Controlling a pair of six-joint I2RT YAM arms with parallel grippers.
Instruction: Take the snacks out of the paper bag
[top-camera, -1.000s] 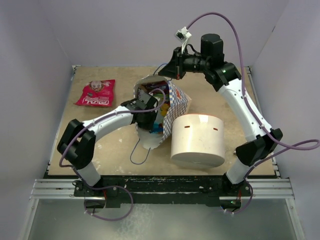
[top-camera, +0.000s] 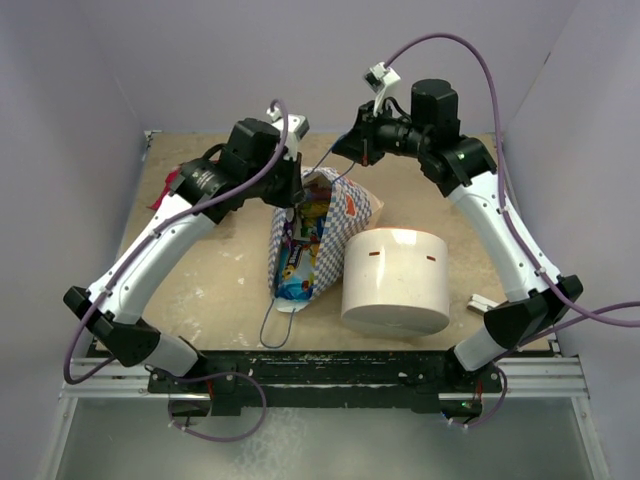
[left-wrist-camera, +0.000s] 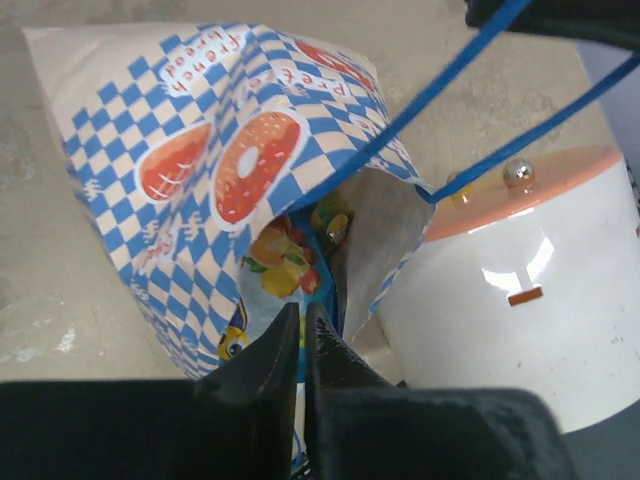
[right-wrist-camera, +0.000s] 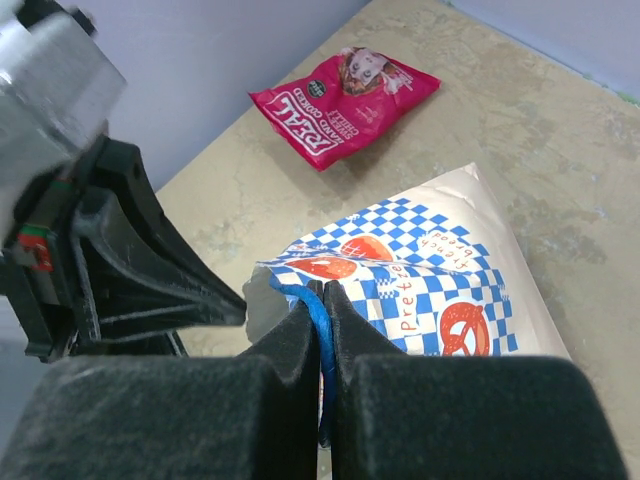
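Note:
The paper bag, blue-and-white checked, stands with its mouth open toward the front. A blue snack packet with fruit pictures shows in the opening, with other packets behind it. Over the bag's mouth is my left gripper. In the left wrist view its fingers stand close together with a narrow gap, and packaging shows through and beyond it; whether they grip a packet is unclear. My right gripper is shut on the blue bag handle, pulling it up at the bag's back right.
A pink-red snack packet lies on the table left of the bag, mostly behind my left arm from above. A white cylindrical container stands close on the bag's right. Bare table lies front left.
My left gripper has risen from low inside the bag and moved back. The blue packet now shows taller in the opening. My right gripper has shifted slightly right, still at the handle.

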